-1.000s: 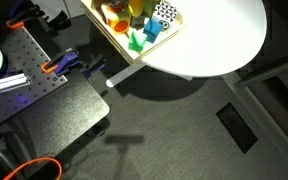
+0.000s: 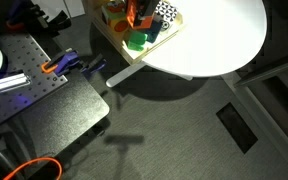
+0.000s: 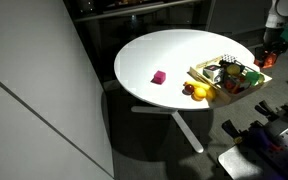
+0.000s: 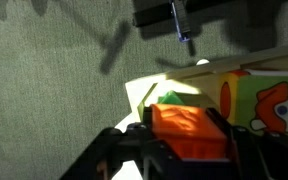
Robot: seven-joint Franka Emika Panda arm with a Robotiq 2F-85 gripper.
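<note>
My gripper is shut on an orange-red object (image 4: 188, 134), which fills the space between its dark fingers in the wrist view. In exterior view 2 the orange-red object (image 3: 270, 60) appears at the right, by the near right end of a shallow wooden box (image 3: 208, 88). A green block (image 2: 136, 40) sits in the box's corner. The wrist view shows part of this green block (image 4: 171, 98) just beyond the held object. What the held object is exactly, I cannot tell.
Yellow and orange toy fruit (image 3: 197, 91) lie by the box on the white table (image 3: 149, 60). A pink cube (image 3: 159, 77) stands farther left, with bare tabletop around it. A black-and-white patterned block (image 2: 166, 13) lies inside the box.
The dark gripper with the orange-red object has come down into exterior view 1 from the top, over the box. It now covers part of the contents near the green block.
</note>
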